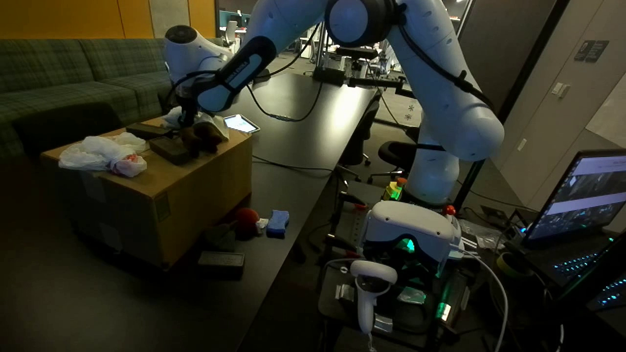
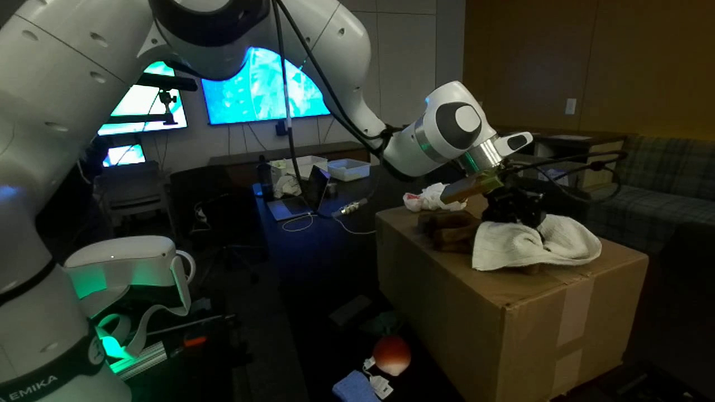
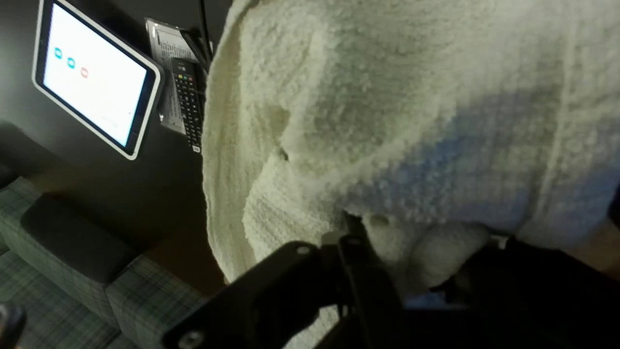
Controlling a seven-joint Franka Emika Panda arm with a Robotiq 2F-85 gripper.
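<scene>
A white towel (image 2: 529,248) lies bunched over the near end of the cardboard box top in exterior view 2, one part of it humped up. My gripper (image 2: 514,209) comes down onto it from above. Close up, the towel (image 3: 372,116) fills much of the wrist view, and my gripper is shut on a fold of it, dark fingers at either side. Exterior view 1 shows only bits of the towel (image 1: 219,125) around the dark gripper (image 1: 186,120). Brown plush-looking things (image 2: 450,228) sit beside the towel; what lies beneath it is mostly hidden.
The cardboard box (image 1: 205,196) stands on a dark table, with a white plastic bag (image 1: 102,155) and dark blocks (image 1: 170,150) on top. Beyond it lies a tablet (image 1: 241,123). A red ball (image 1: 247,221) and blue sponge (image 1: 277,223) rest near the table's edge.
</scene>
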